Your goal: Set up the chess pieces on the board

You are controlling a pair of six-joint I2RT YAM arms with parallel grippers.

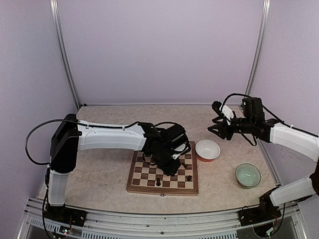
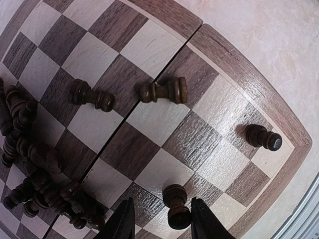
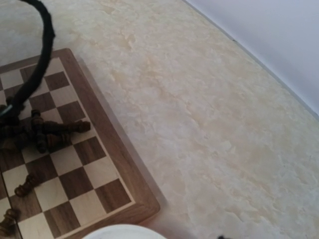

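Observation:
Over the wooden chessboard (image 1: pixel 144 189), my left gripper (image 1: pixel 172 172) is low and open. Its fingers (image 2: pixel 123 221) stand either side of a dark upright piece (image 2: pixel 177 206), with a gap clear on the left. Another dark piece (image 2: pixel 261 137) stands near the board's corner, and a third (image 1: pixel 158 182) by the front edge. Two pieces, one a pawn-like piece (image 2: pixel 91 94) and the other a broader piece (image 2: pixel 163 90), lie on their sides. A heap of fallen dark pieces (image 2: pixel 40 184) covers other squares. Away from the board, my right gripper (image 1: pixel 219 130) hangs open and empty.
A white bowl (image 1: pixel 208 149) sits close against the board's right side. Farther right and nearer the front is a green bowl (image 1: pixel 248 175). Bare table (image 3: pixel 199 114) lies behind the board. The left arm hides part of the board from above.

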